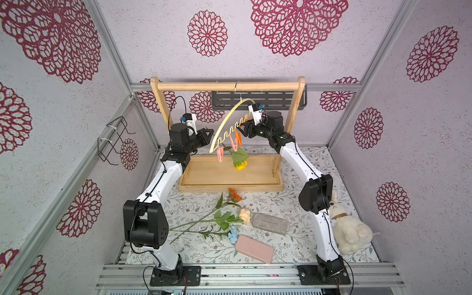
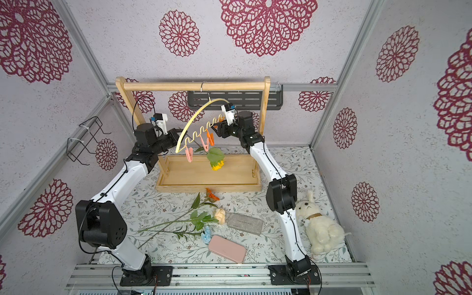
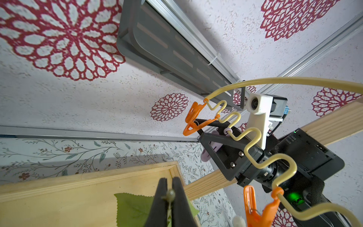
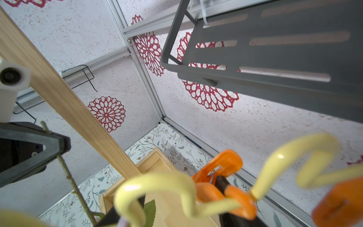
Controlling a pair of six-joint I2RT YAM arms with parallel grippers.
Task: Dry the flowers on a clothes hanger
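A yellow hanger [image 1: 228,118] hangs from the wooden rail with pink and orange clips along its zigzag bar. A sunflower [image 1: 241,164] dangles beside it, its stem [image 4: 68,177] hanging down from my left gripper, which is shut on that stem. My right gripper [image 1: 245,128] is at the bar's rear, part open, around a purple clip. More flowers [image 1: 223,221] lie on the table.
A wooden tray [image 1: 196,186] forms the stand's base. A grey rack [image 1: 218,103] is on the back wall. A grey case [image 1: 269,223], a pink case [image 1: 254,248] and a white plush toy [image 1: 351,231] lie in front.
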